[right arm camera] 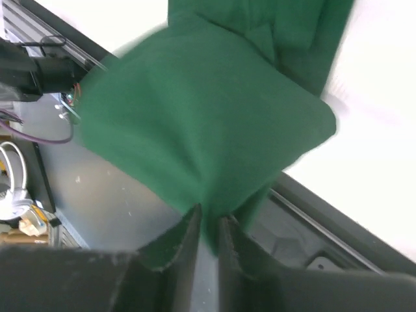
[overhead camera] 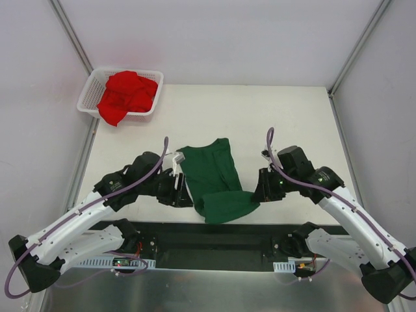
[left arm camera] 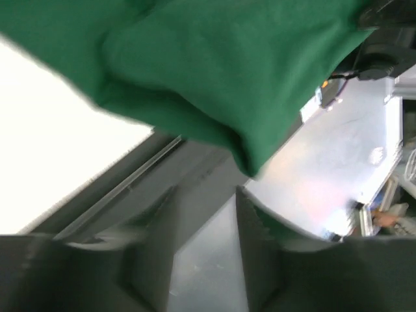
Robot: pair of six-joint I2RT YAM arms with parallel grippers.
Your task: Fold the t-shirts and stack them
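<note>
The green t-shirt lies toward the middle of the table, its near part folded over in a loose, slanting flap at the front edge. My left gripper is beside the flap's left end. In the left wrist view, its fingers stand apart with no cloth between them, and a shirt corner hangs just beyond the tips. At the flap's right end is my right gripper. Its fingers have a narrow gap with green cloth running into it; whether they grip it is unclear.
At the back left stands a white basket with red cloth in it, some hanging over its front. The table is bare at the back and right. Its front edge lies close to both grippers.
</note>
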